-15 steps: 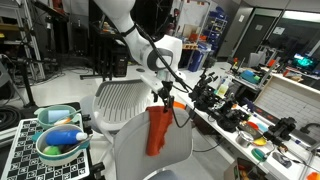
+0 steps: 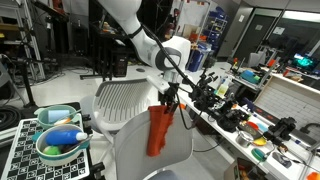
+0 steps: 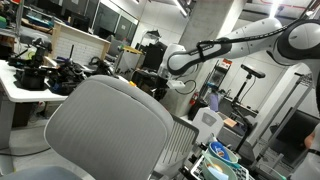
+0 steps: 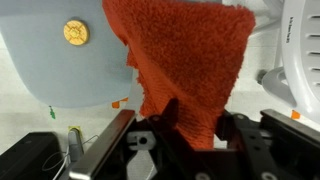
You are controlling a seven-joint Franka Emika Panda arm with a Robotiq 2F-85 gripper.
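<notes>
A red-orange cloth (image 2: 158, 130) hangs over the top edge of a grey chair back (image 2: 133, 148) in exterior view 1. My gripper (image 2: 172, 93) is at the cloth's upper end, beside that edge. Seen from the wrist, the cloth (image 4: 190, 60) spreads below the gripper, and its near part runs between the dark fingers. These are closing, pinching the cloth between them. Exterior view 2 has the gripper (image 3: 183, 88) behind the chair back (image 3: 105, 125), where most of the cloth is hidden.
A white slatted chair (image 2: 125, 100) stands close behind the grey one. Left of it, a bowl of toys (image 2: 62, 140) rests on a stool. Along the right runs a cluttered white table (image 2: 265, 150) with tools and dishes.
My gripper has shifted slightly near the cloth's upper end. The cloth still hangs over the chair in nearly the same place.
</notes>
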